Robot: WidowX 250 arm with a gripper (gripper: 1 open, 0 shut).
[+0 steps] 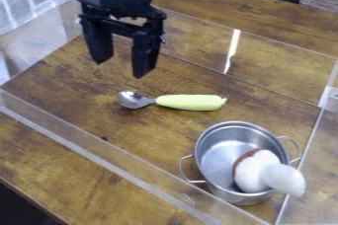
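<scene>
My gripper (121, 46) hangs open at the upper left, black, with nothing visible between its fingers. Below it on the wooden table lies a metal spoon (133, 100) with a pale green elongated handle. At the lower right a steel pot (214, 152) with two wire handles holds a white and reddish object (256, 174), part of which rests up toward the rim.
Clear plastic walls (79, 142) border the wooden work area (59, 81) along the front, back and sides. The middle right and the left of the surface are mostly free.
</scene>
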